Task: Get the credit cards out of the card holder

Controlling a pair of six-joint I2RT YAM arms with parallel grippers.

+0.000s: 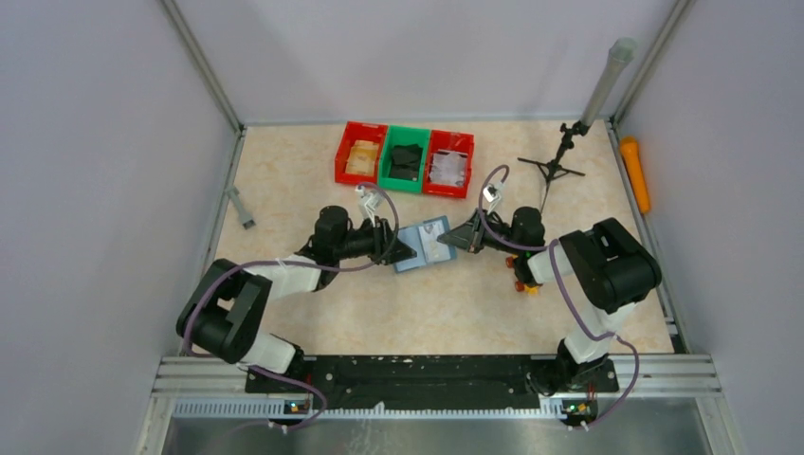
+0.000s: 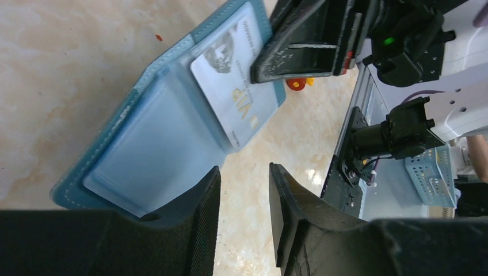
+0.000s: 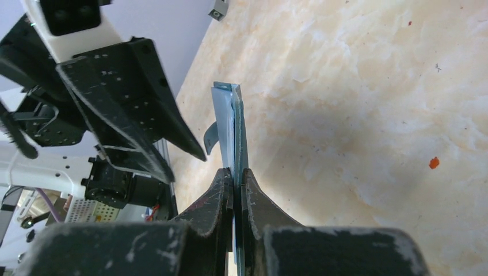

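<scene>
A blue card holder (image 1: 423,258) hangs open between my grippers in the middle. My right gripper is shut on it; the holder stands edge-on in the right wrist view. A white card (image 2: 230,98) with print sits in one pocket in the left wrist view, beside my right gripper's body. The other pocket (image 2: 152,144) looks pale blue, with no card visible. My left gripper is open, its fingertips just in front of the holder's lower edge, nothing between them.
Red and green trays (image 1: 405,161) with contents stand at the back. A black stand (image 1: 555,169) is at the back right. Small orange-red objects (image 1: 520,284) lie by the right arm. The front of the table is clear.
</scene>
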